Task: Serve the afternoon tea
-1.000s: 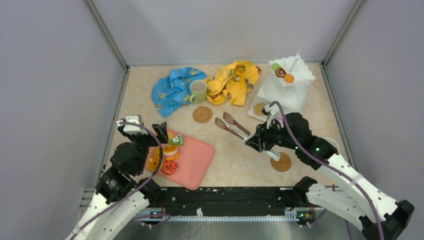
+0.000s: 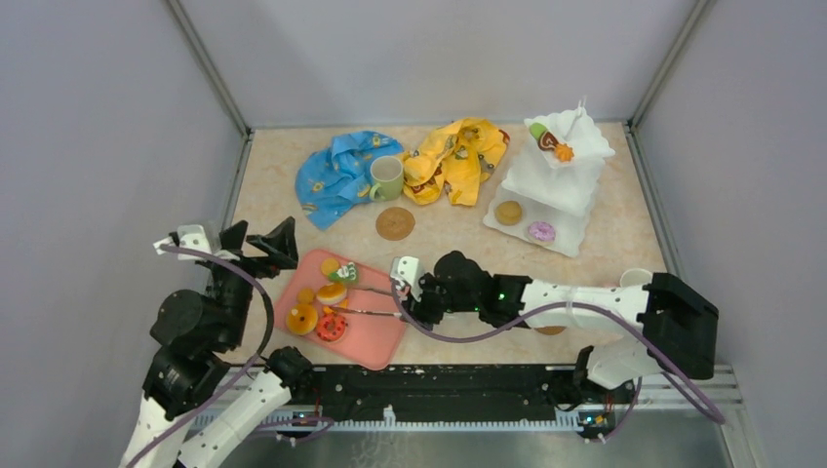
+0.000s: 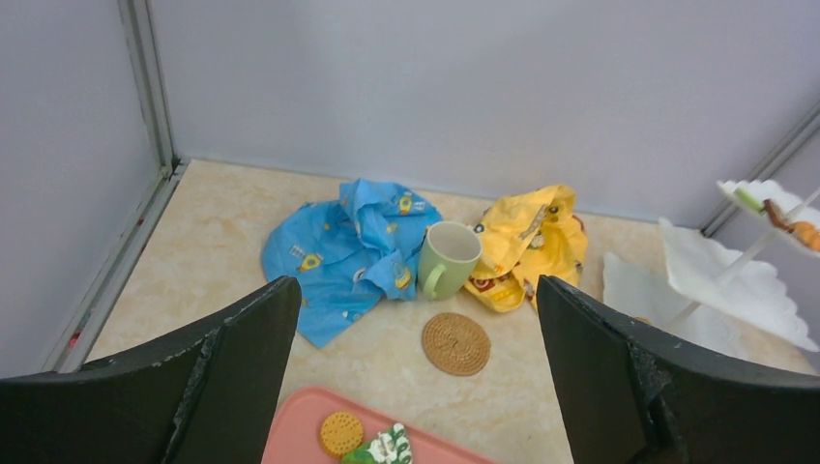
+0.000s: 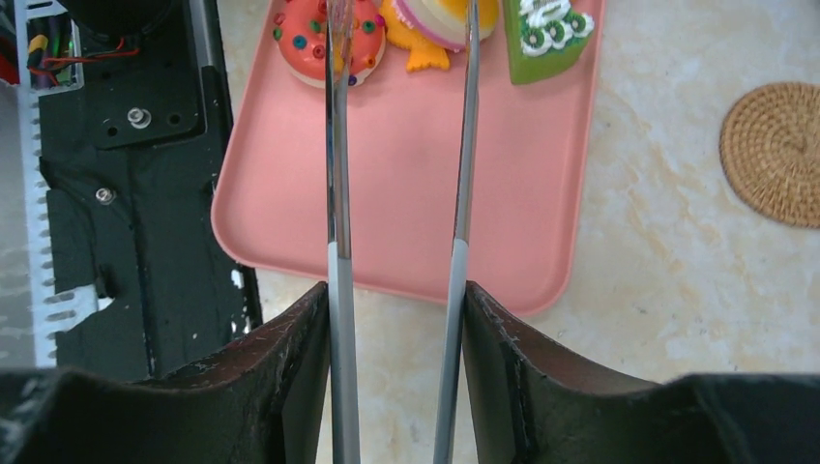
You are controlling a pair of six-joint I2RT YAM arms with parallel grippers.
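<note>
My right gripper is shut on a pair of metal tongs (image 4: 338, 208), whose two arms stand apart. The tongs reach left across the pink tray (image 2: 375, 343), their tips over the pastries. On the tray are a red dotted donut (image 2: 332, 327), a burger-like cake (image 2: 332, 293), a green-and-white cake slice (image 2: 343, 274), a yellow donut (image 2: 301, 319) and small round cookies (image 2: 330, 265). My left gripper (image 2: 282, 247) hangs open beyond the tray's left side, nothing between its fingers. A tiered white stand (image 2: 551, 185) at the back right bears a purple donut (image 2: 541, 231) and a biscuit (image 2: 508, 213).
At the back, a green mug (image 2: 387, 177) stands between a blue cloth (image 2: 336, 180) and a yellow cloth (image 2: 478, 146). A round woven coaster (image 2: 395, 223) lies before it. Another cup (image 2: 636, 277) is partly hidden by the right arm. Open table lies between coaster and stand.
The right arm has swung left, bringing the tongs from mid-table to over the tray. My left gripper has shifted left, away from the tray, uncovering the pastries there.
</note>
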